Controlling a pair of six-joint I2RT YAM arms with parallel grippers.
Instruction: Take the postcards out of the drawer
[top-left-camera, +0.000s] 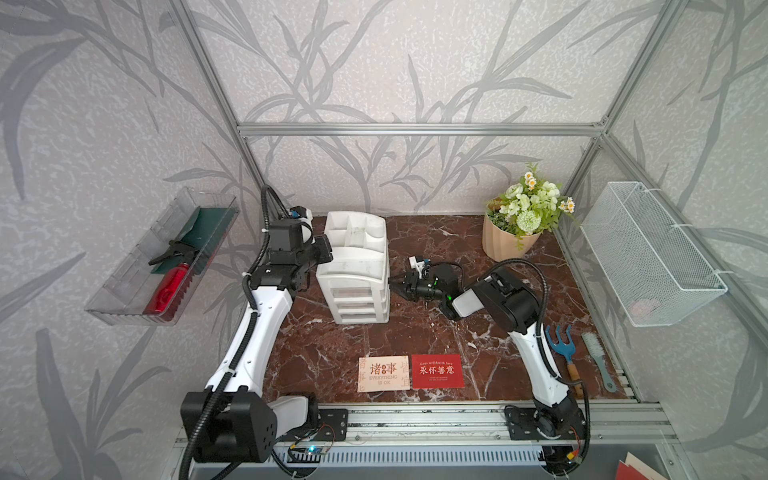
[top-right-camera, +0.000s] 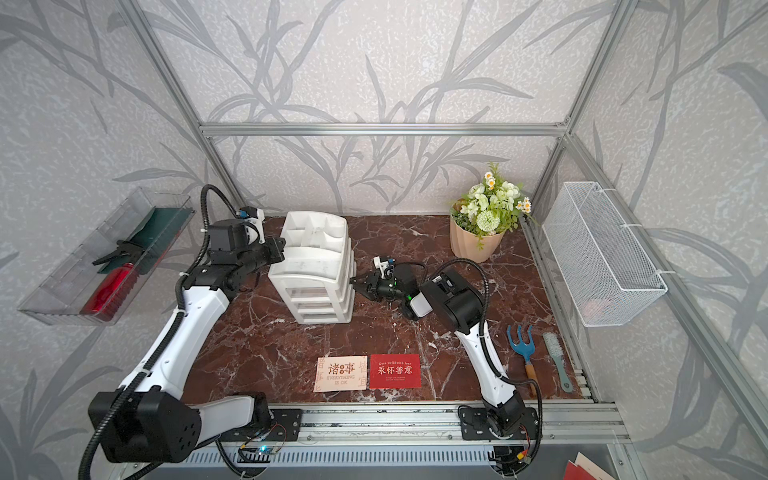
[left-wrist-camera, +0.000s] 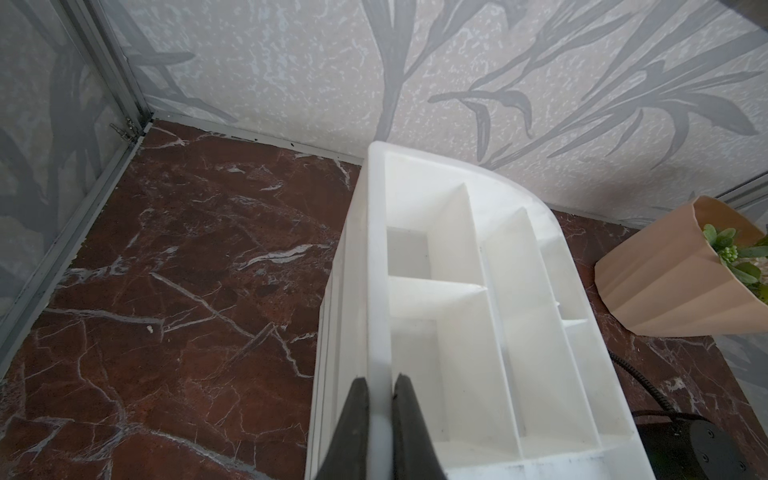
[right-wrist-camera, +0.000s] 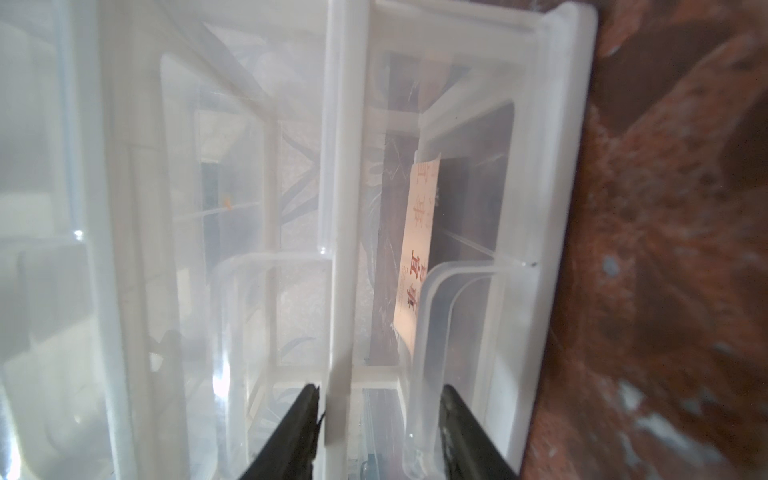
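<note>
A white cabinet (top-left-camera: 352, 276) with clear drawers stands left of the table's middle. My left gripper is shut on the rim (left-wrist-camera: 378, 264) of its left top edge. On the cabinet's right, my right gripper is part open, its fingers (right-wrist-camera: 297, 440) apart near a white frame strip (right-wrist-camera: 340, 352) between drawers. No postcard shows between them. Behind clear plastic in the lowest drawer leans a cream postcard (right-wrist-camera: 416, 248) with red characters. A cream postcard (top-left-camera: 384, 373) and a red postcard (top-left-camera: 437, 371) lie flat side by side at the table's front.
A flower pot (top-left-camera: 512, 236) stands at the back right. A blue fork (top-left-camera: 562, 345) and a brush (top-left-camera: 599, 361) lie on the right edge. A clear bin (top-left-camera: 164, 256) hangs on the left wall, a mesh basket (top-left-camera: 656, 256) on the right. Table around the cards is clear.
</note>
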